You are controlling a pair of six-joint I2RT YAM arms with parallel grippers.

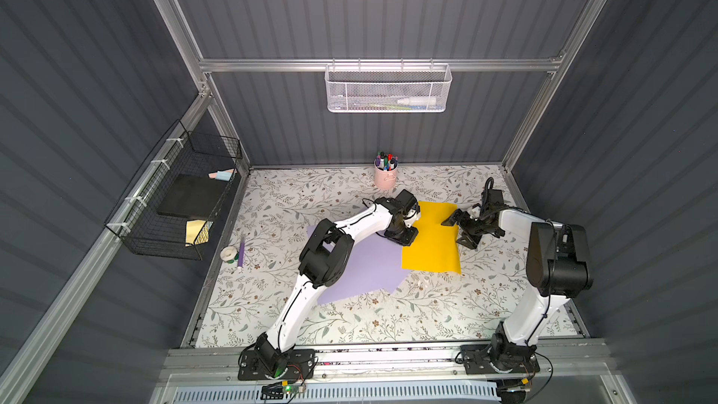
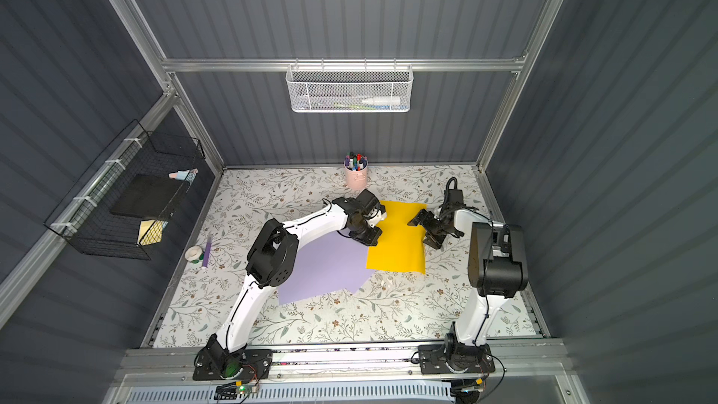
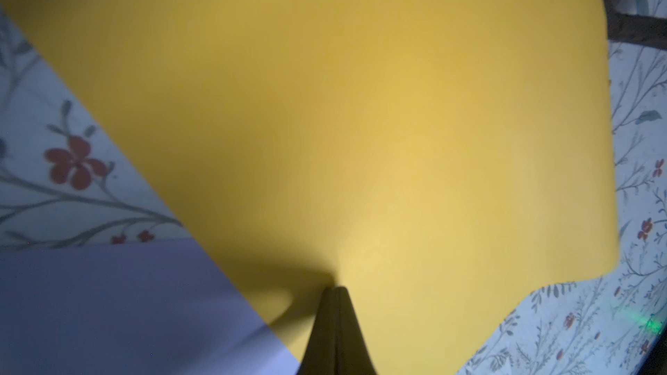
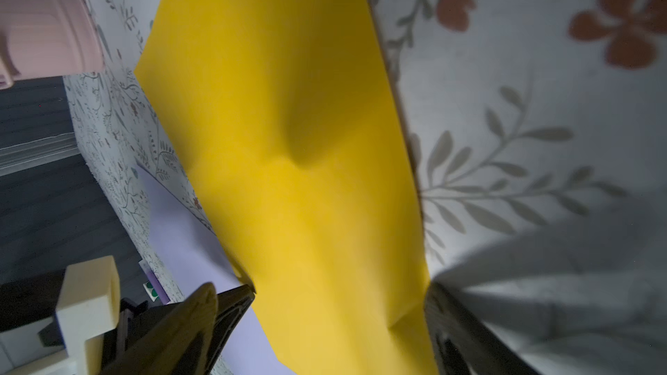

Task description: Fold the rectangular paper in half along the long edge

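The yellow paper (image 1: 430, 254) lies on the table, its left edge overlapping a lilac sheet (image 1: 359, 269). My left gripper is shut, its tips touching the paper's surface near that left edge; nothing shows between them. At the opposite edge, my right gripper stands part open. In the right wrist view its fingers (image 4: 455, 330) straddle a strip of the paper, one over the sheet and the other at the right edge. There the paper (image 4: 305, 187) bulges and creases slightly. Whether the outer finger reaches under the edge, I cannot tell.
A pink cup (image 1: 385, 176) of markers stands behind the paper. On the left are a purple stick (image 1: 241, 250), a tape roll (image 1: 228, 254) and a black wire basket (image 1: 179, 194). Bare table lies in front of the yellow sheet.
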